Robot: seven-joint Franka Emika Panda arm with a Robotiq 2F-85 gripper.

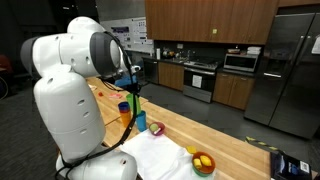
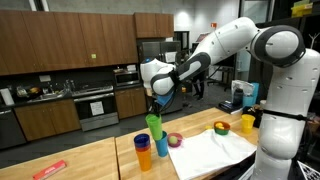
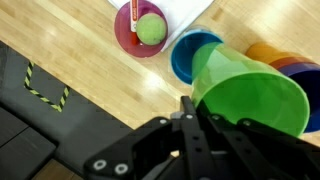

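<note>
A green cup [image 3: 250, 92] is pinched at its rim by my gripper, which is shut on it. In exterior view 2 the green cup [image 2: 154, 127] hangs above a blue cup [image 2: 161, 147]. From the wrist, the blue cup [image 3: 184, 58] shows partly behind the green one; whether the two touch I cannot tell. Close beside them stands an orange cup [image 2: 144, 158] with a darker blue cup [image 2: 141, 142] at its top. In exterior view 1 the green cup [image 1: 134, 101] is partly covered by the arm.
Right of the cups lies a pink plate [image 3: 126, 38] with a round green item [image 3: 151, 29] on it. A white sheet [image 1: 160, 160] covers part of the table. Farther off are a red bowl [image 1: 204, 171] with yellow pieces and a yellow cup [image 2: 247, 124]. The table's left side is mostly clear.
</note>
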